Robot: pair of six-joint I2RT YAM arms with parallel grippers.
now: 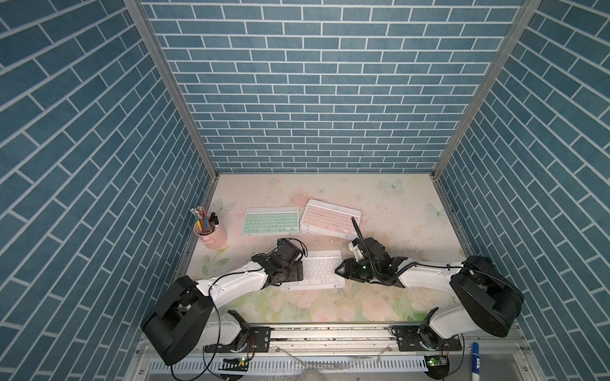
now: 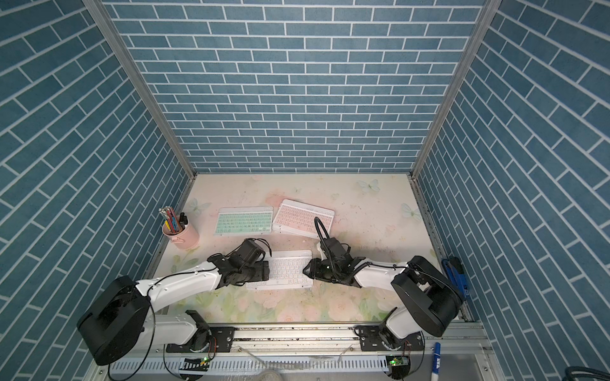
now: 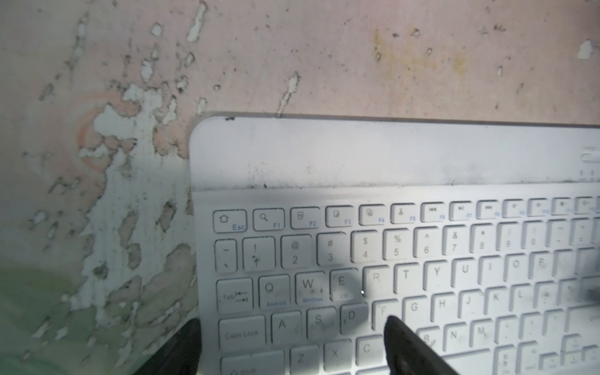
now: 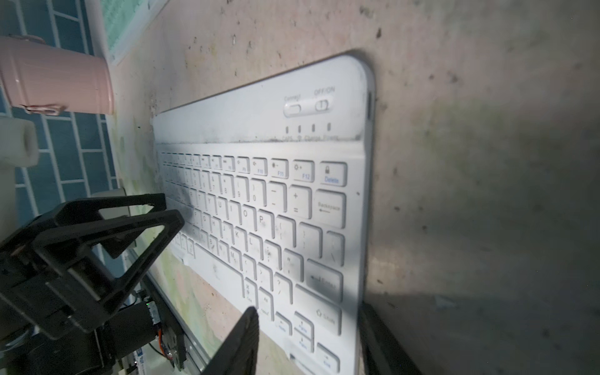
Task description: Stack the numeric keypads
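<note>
A white keyboard point(image 1: 321, 270) lies flat near the front of the table, between my two arms. My left gripper is part open at the keyboard's left end; in the left wrist view one finger point(image 3: 181, 347) shows by the left edge and the other over the keys. At the right end stands my right gripper, also part open, its fingers to either side of the right edge. Neither gripper visibly grips it. Behind lie a green-keyed keyboard point(image 1: 271, 221) and, slightly turned, a pink-keyed keyboard point(image 1: 331, 217).
A pink cup point(image 1: 213, 237) of pens and pencils stands at the table's left edge. Bare table lies at the back and back right. The green and pink keyboards sit almost edge to edge.
</note>
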